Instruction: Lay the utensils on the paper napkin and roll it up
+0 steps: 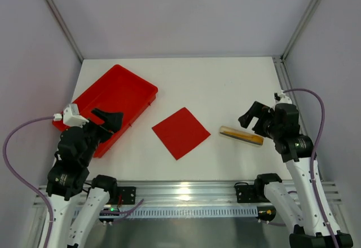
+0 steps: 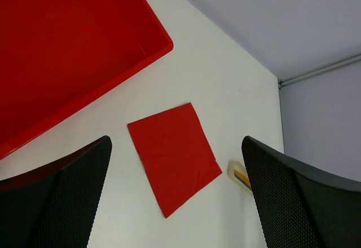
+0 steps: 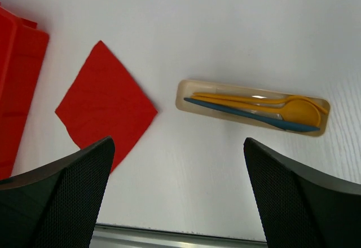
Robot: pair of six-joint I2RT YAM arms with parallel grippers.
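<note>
A red paper napkin lies flat and unrolled in the middle of the white table, one corner toward the front. To its right, a narrow beige tray holds the utensils: orange ones, among them a spoon, and a dark blue one along the near side. My right gripper hangs open above the table near the tray, nothing between its fingers. On the left, my left gripper is open and empty over the near edge of the red bin. Both the napkin and the tray are clear of the grippers.
A large red bin stands at the left of the table, empty as far as it shows. Bare white table stretches behind the napkin and tray. Walls close in at the back and sides, and a metal rail runs along the front edge.
</note>
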